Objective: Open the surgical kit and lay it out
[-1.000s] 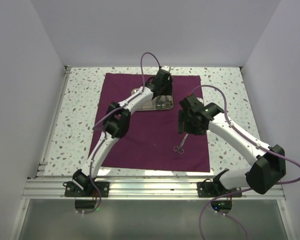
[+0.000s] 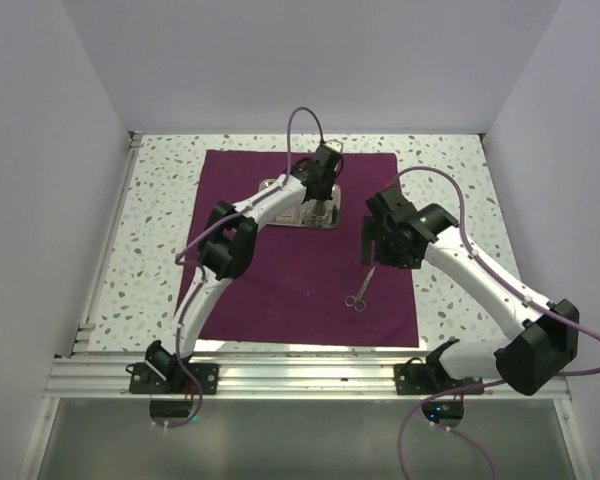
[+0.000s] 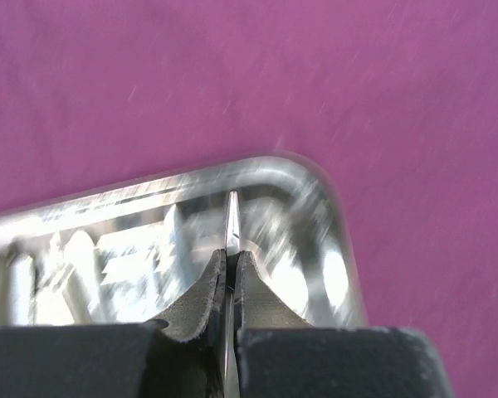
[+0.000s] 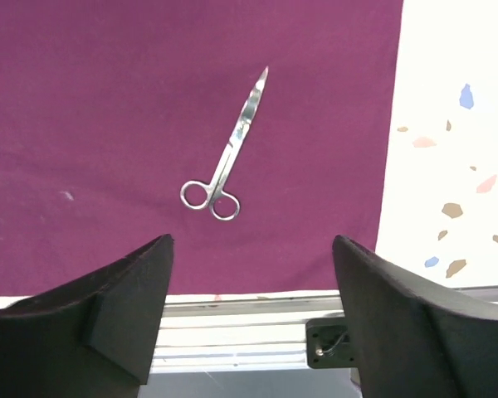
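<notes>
My left gripper is shut on a slim, pointed metal instrument (image 3: 232, 220), whose tip rises past the fingertips. It is over one end of the shiny metal tray (image 3: 149, 191), near a rounded corner; the instrument's lower part is hidden by the fingers. Several other instruments (image 3: 83, 257) lie in the tray, blurred in this view. From above, the left arm covers part of the tray. A pair of scissors (image 4: 232, 153) rests on the purple cloth (image 4: 315, 149). My right gripper stands open over the cloth's near right part, nothing between its fingers.
The cloth's middle and left front (image 2: 270, 290) are bare. Speckled tabletop (image 2: 150, 200) shows around it. A metal rail (image 2: 300, 375) runs along the front edge, and grey walls (image 2: 310, 60) close off the back and sides.
In the top view the tray and cloth have shifted slightly left. The right arm has moved a little to the right, still open.
</notes>
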